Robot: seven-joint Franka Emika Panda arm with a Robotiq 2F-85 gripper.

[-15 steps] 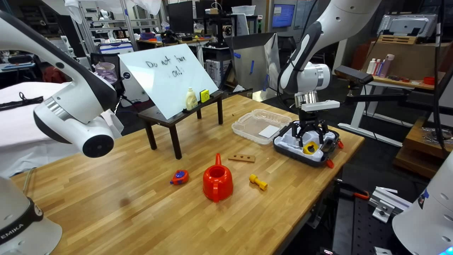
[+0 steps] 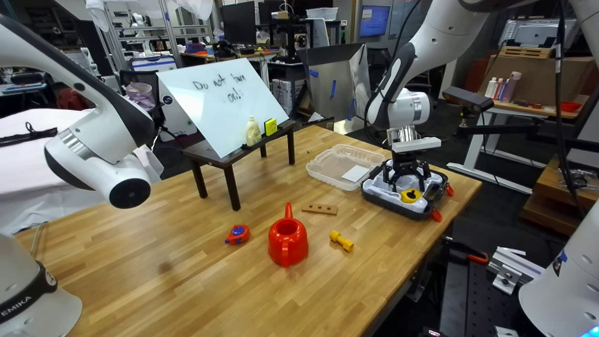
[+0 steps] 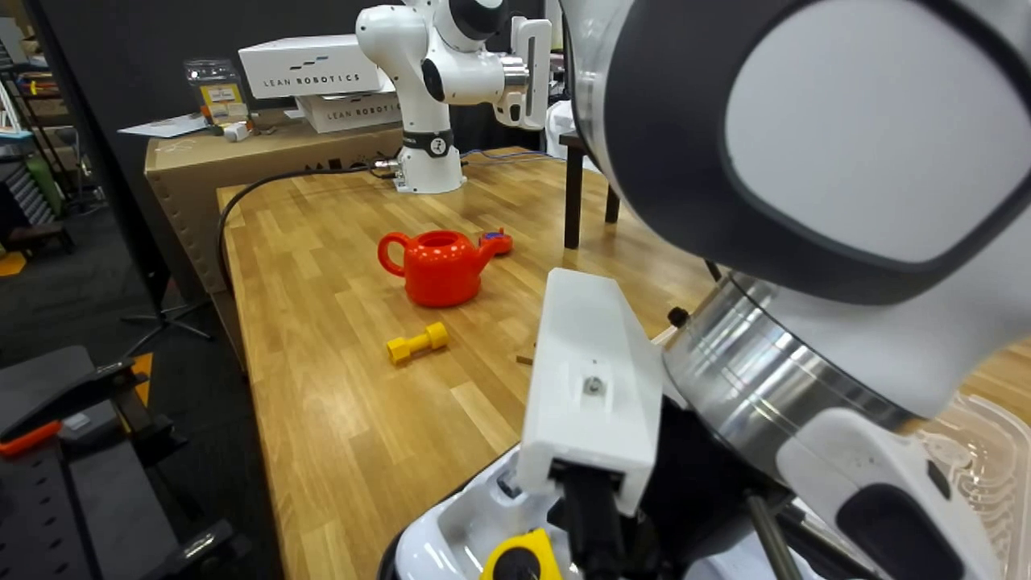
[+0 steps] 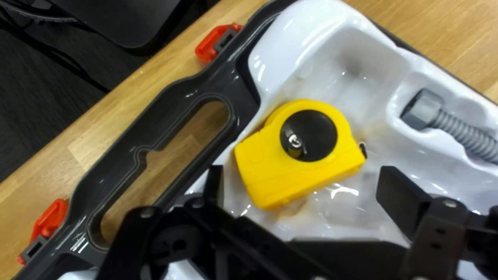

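Observation:
A yellow toy tape measure [image 4: 266, 163] with a black round centre lies in a white moulded tray [image 4: 322, 42] inside a black case [image 4: 186, 88]. My gripper is open above the tray, its two black fingertips wide apart with nothing held between them. In the wrist view the tape measure appears just beyond the gap between the fingers. From the first exterior view, the gripper [image 2: 408, 185] is low over the case, with the tape measure [image 2: 411, 195] on the near side of it. A grey toy bolt [image 4: 448, 123] rests in its own recess of the tray.
On the table stand a red teapot [image 2: 287, 244], a red and blue toy [image 2: 238, 234], a yellow dumbbell-shaped piece [image 2: 341, 241] and a wooden strip with holes [image 2: 320, 208]. A clear plastic container [image 2: 337, 163] sits beside the case. Red latches [image 4: 51, 217] jut from the case.
My gripper has shifted slightly to the left in the first exterior view, staying low over the case. The tape measure has tipped to lie flatter in the tray, and the table objects have not visibly moved.

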